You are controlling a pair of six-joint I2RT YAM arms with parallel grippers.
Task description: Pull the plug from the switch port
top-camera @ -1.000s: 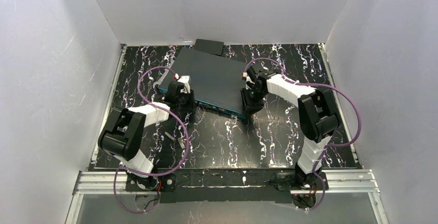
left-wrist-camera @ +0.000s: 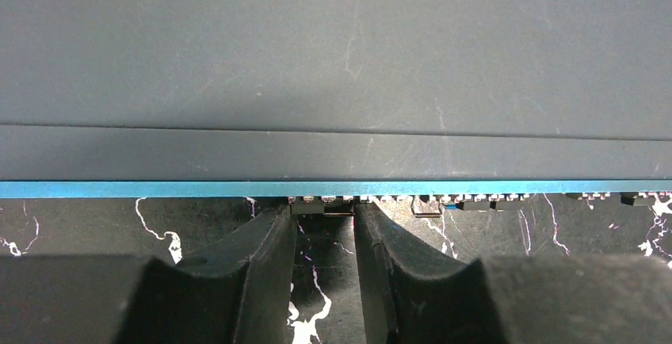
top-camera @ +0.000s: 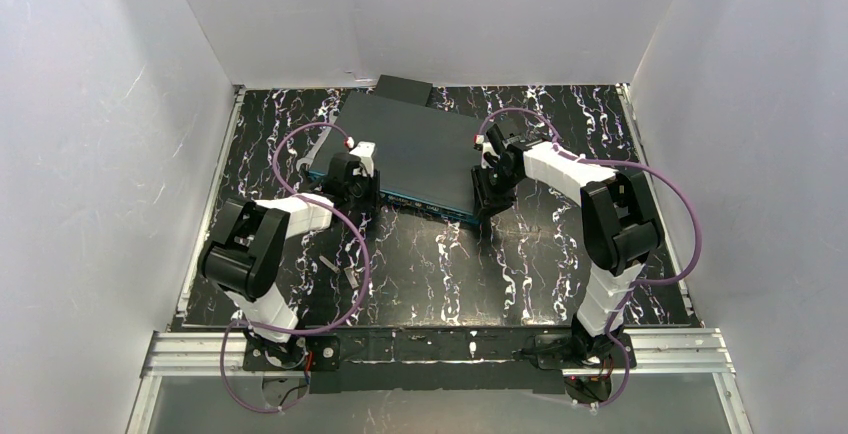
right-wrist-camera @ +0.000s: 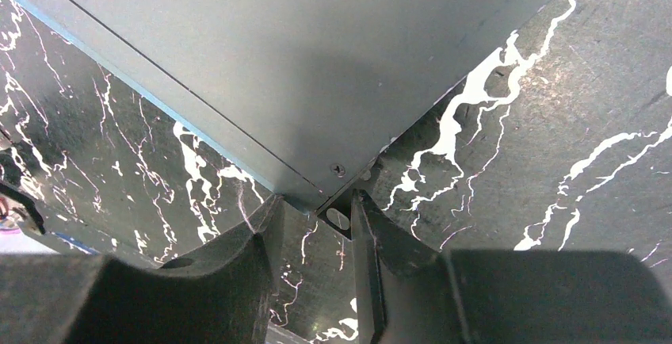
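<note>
The switch is a wide dark grey box [top-camera: 415, 144] with a blue front edge, set at an angle on the table. Along its front, in the left wrist view, small dark port parts [left-wrist-camera: 474, 204] stick out under the blue edge [left-wrist-camera: 174, 189]. My left gripper is part open, its fingertips on either side of a dark plug-like piece [left-wrist-camera: 307, 208] at that front. Whether they touch it cannot be told. At the front right corner, my right gripper is shut on the switch's mounting ear [right-wrist-camera: 339, 219], a dark tab with an oval hole.
Two small pale pieces [top-camera: 351, 277] lie on the black marbled table [top-camera: 430, 284], in front of the left arm. Behind the switch is a small dark flat box [top-camera: 404, 90]. Open table stretches before the switch, between the arms.
Both grippers have shifted slightly to the right. The switch's front right corner appears to have moved a little with the right gripper. The left arm has swung slightly rightward too.
</note>
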